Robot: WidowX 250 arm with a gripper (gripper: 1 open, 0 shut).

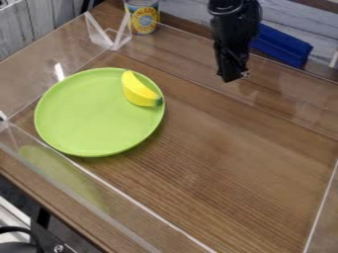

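Note:
The black gripper [231, 69] hangs at the top of the camera view, right of centre, over the back of the wooden surface, shut, with nothing visible between its fingers. A yellow banana [140, 87] lies on the upper right part of a green plate [93, 123] at the left. A blue block [286, 44] lies at the back right, just right of the gripper.
A can [141, 15] stands at the back left beside a clear plastic rack [113, 30]. Clear walls edge the surface. The middle and right front of the wood are free.

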